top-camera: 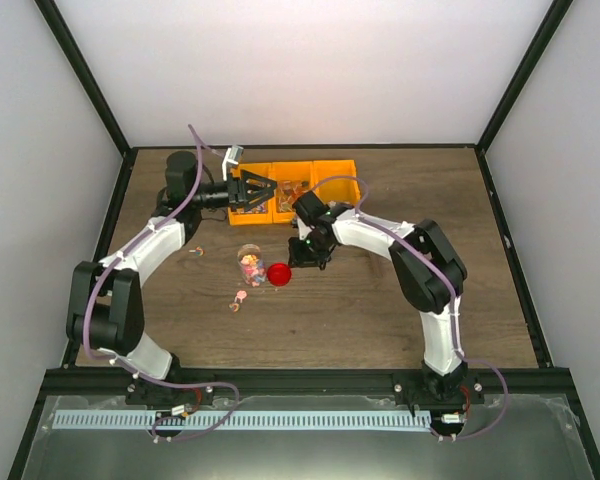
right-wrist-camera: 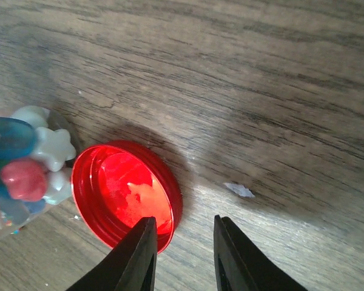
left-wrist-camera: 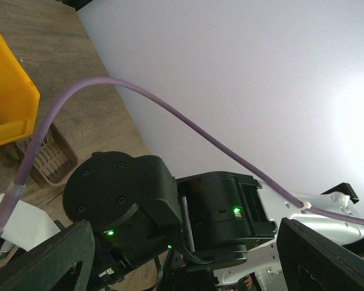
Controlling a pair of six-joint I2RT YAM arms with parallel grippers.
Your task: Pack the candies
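A clear jar [top-camera: 252, 266] holds several mixed candies; its candy-filled side [right-wrist-camera: 30, 163] shows at the left of the right wrist view. Right beside it lies a red lid [right-wrist-camera: 127, 191], its hollow side showing. Over the table just right of the lid, my right gripper has its fingers apart with nothing between them; the left fingertip overlaps the lid's near edge in that view. My left gripper [top-camera: 274, 190] hangs above the orange bins [top-camera: 335, 168], its fingers [left-wrist-camera: 54, 260] spread and empty. Candy packs [top-camera: 292, 187] lie in the middle bin.
Pink and orange ring-like pieces [top-camera: 238, 300] lie below the jar, and another small piece [top-camera: 196, 250] to its left. A brown basket [left-wrist-camera: 51, 159] stands beside an orange bin. The front and right of the table are clear.
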